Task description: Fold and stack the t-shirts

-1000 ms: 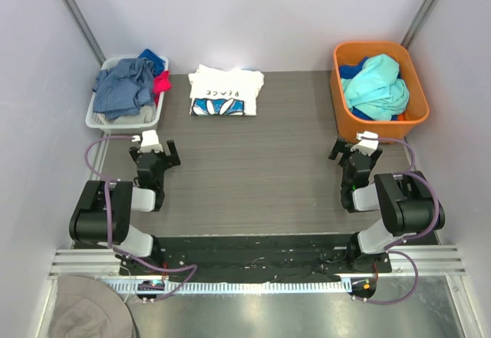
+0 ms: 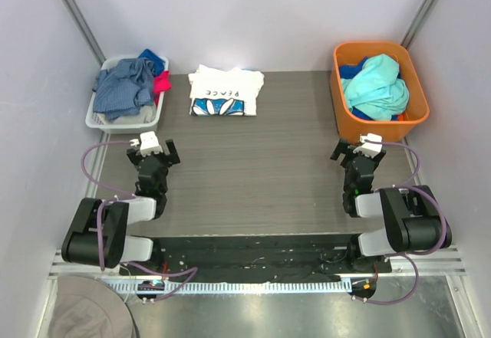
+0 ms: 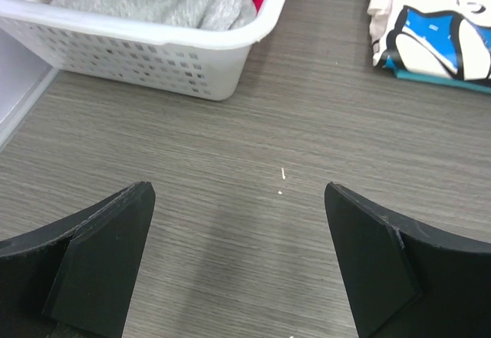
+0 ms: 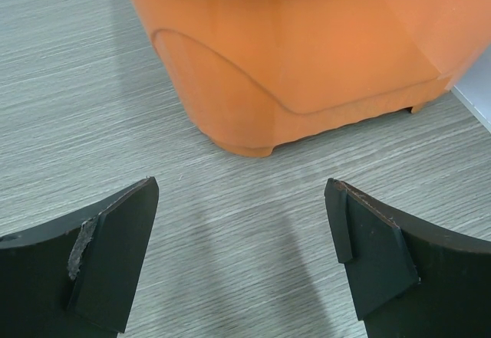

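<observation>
A folded white t-shirt [image 2: 226,89] with lettering and a blue-and-black print lies at the back of the table, left of centre. In the left wrist view a corner of the white t-shirt [image 3: 437,35] shows at top right, with a teal edge under it. My left gripper [image 2: 154,154] is open over bare table in front of the white basket. Open too is my right gripper [image 2: 357,154], in front of the orange bin. Nothing lies between the fingers of the left or the fingers [image 4: 115,254] of the right.
At the back left, a white basket [image 2: 111,127] holds blue, red and grey clothes [image 2: 125,86]. An orange bin [image 2: 418,93] with turquoise and dark blue cloth [image 2: 374,86] stands at the back right. Between the two arms the wooden tabletop [image 2: 253,173] is bare.
The left arm has shifted slightly, its forearm lower in the top view than a second ago. The right arm has moved a little to the right and down. Shirt, basket and bin are unchanged.
</observation>
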